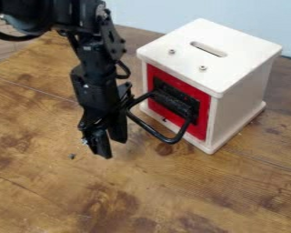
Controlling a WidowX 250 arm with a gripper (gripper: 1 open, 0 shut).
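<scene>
A black robot arm reaches down from the top left, its gripper (102, 140) low over the wooden table, just left of a white wooden box (233, 64). The box has a slot and screws on top and a red front (198, 132) with a black panel. A black bar-like handle (170, 136) juts from that front toward the arm, close beside the gripper. Whether the fingers are open or shut is hard to make out.
Bare wooden table (135, 196) fills the foreground and left side. A plain pale wall runs behind the box. A small dark speck lies on the table left of the gripper.
</scene>
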